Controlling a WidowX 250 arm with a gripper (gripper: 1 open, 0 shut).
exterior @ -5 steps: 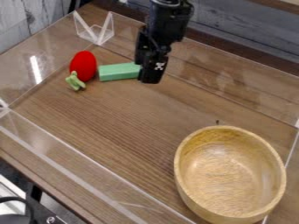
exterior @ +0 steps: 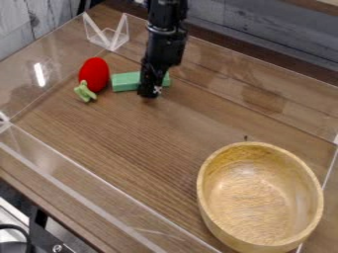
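The black gripper [exterior: 150,85] is down low at the green block [exterior: 126,80], over its right end, its fingertips close to the tabletop. It looks shut; whether anything is between its fingers is hard to tell. Just left of the block lies a red object [exterior: 94,72], with a small light-green piece [exterior: 85,92] below it.
A large yellow bowl [exterior: 259,223] fills the lower right. The wooden table [exterior: 158,158] is clear in the middle and to the right. A clear plastic piece [exterior: 103,38] stands at the back left.
The arm has moved down and slightly to the left, and the gripper is now low at the green block's right end.
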